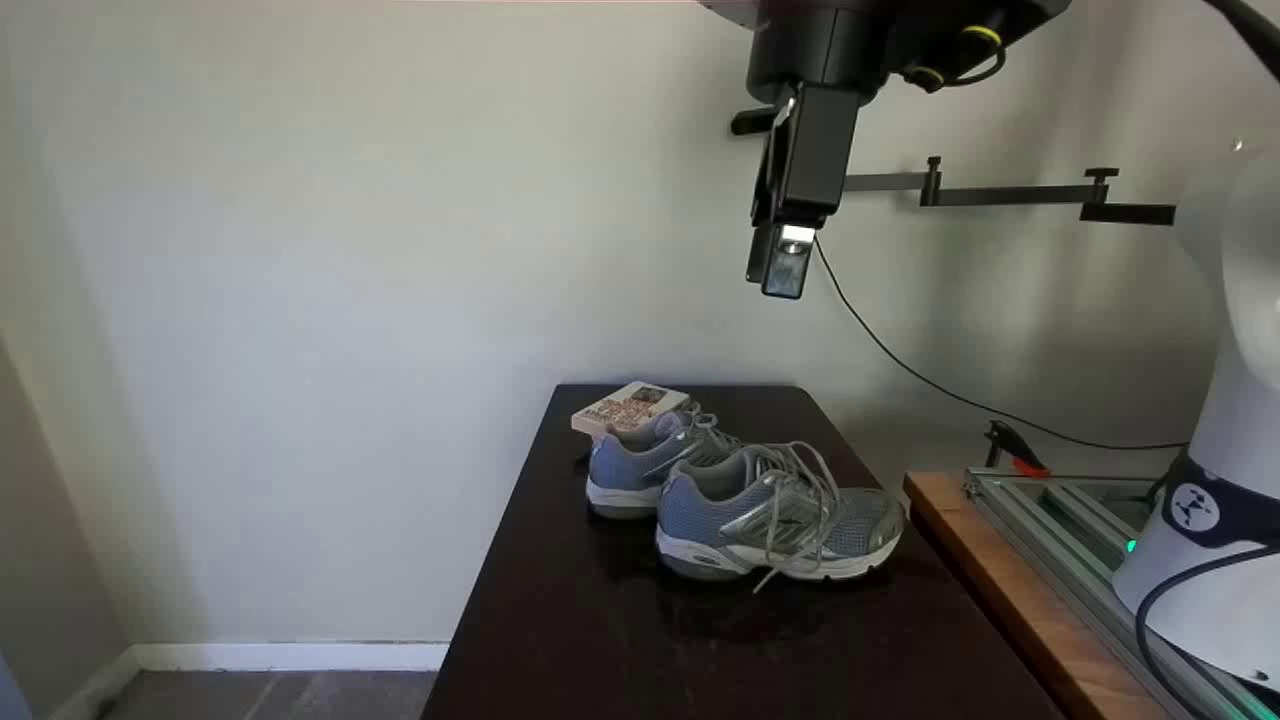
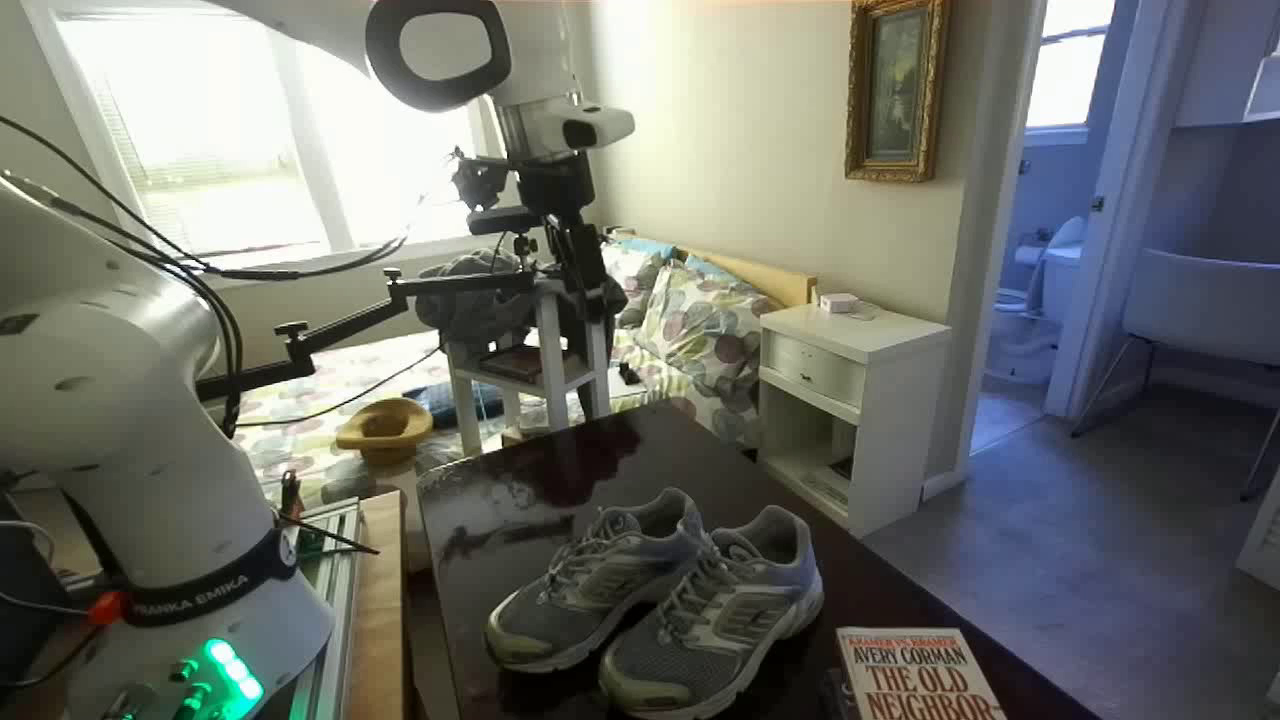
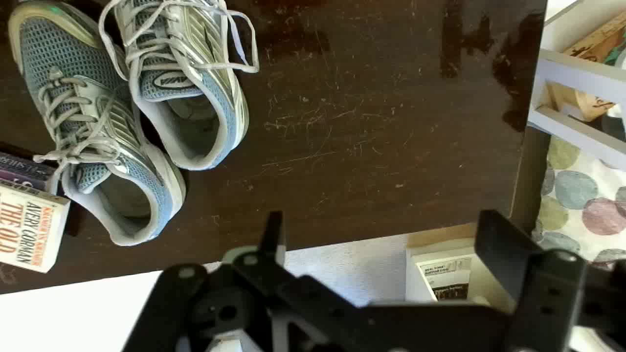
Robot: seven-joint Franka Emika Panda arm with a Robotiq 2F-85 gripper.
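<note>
Two grey-blue running shoes stand side by side on the dark table, the nearer shoe (image 1: 768, 516) and the farther shoe (image 1: 654, 462) in the first exterior view. Their laces are tied in loose bows. Beside them lies a paperback (image 2: 918, 678) titled "The Old Neighbor-", partly cut off by the frame. In the wrist view this book (image 3: 29, 226) rests near a second, darker book (image 3: 26, 170). High above the table hangs my gripper (image 1: 780, 270), well clear of the shoes. From the wrist, my gripper is open, its fingers wide apart and nothing between them.
Bare tabletop (image 3: 364, 129) stretches beside the shoes. A white shelf unit (image 2: 570, 378) stands past the table's end, with a white nightstand (image 2: 852, 360) off to the side. A horizontal black camera bar (image 2: 348, 318) extends near the arm's base.
</note>
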